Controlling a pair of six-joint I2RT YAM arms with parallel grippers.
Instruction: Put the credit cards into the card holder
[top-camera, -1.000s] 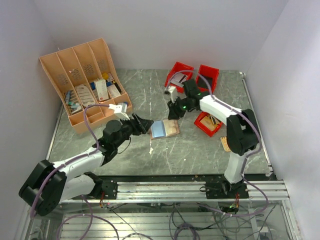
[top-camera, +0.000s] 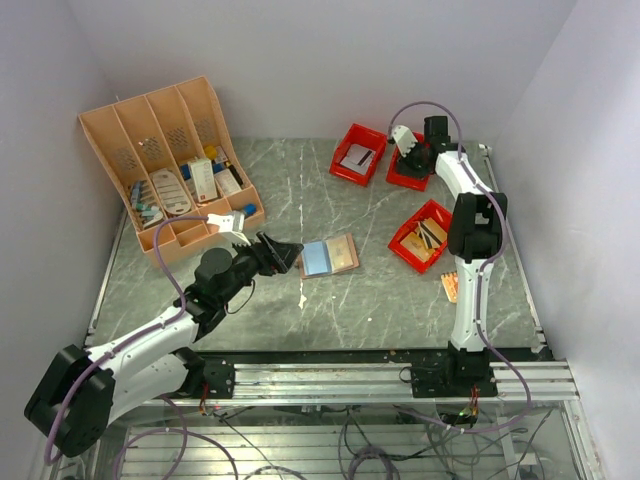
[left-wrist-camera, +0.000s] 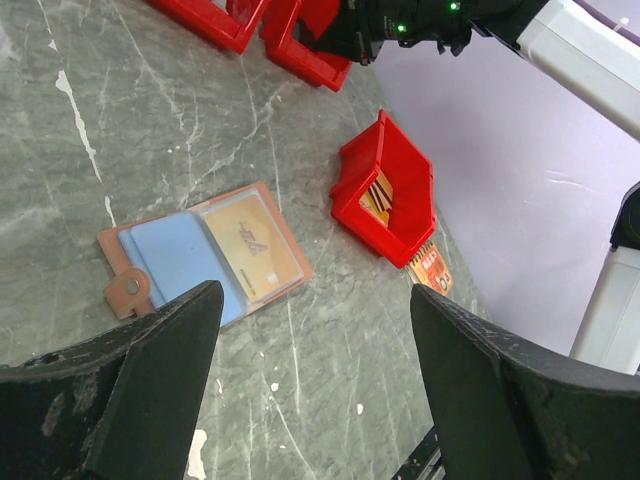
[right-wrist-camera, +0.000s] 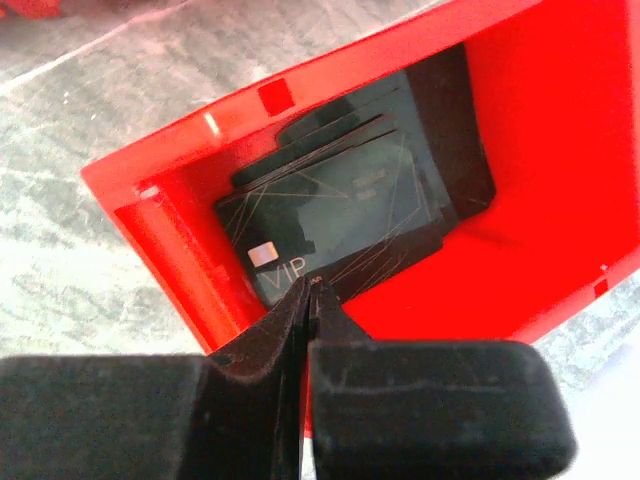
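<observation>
Dark cards marked VIP (right-wrist-camera: 325, 210) lie stacked in a red box (right-wrist-camera: 550, 120) at the back right. My right gripper is over this box, its fingertips shut at the cards' lower edge; no card shows between them. A card holder (left-wrist-camera: 255, 245) with blue and cream panels lies flat in the middle of the table, as the top view also shows. My left gripper (top-camera: 282, 252) hangs near the holder's left side, its fingers apart and nothing between them.
A second red box (top-camera: 355, 153) with cards is at the back, another (top-camera: 420, 236) right of the holder. An orange item (top-camera: 450, 287) lies at the right. A compartmented cardboard organiser (top-camera: 170, 170) fills the left. The front table is clear.
My right gripper has moved from near the card holder to the back right red box over the last second. The left arm has shifted slightly.
</observation>
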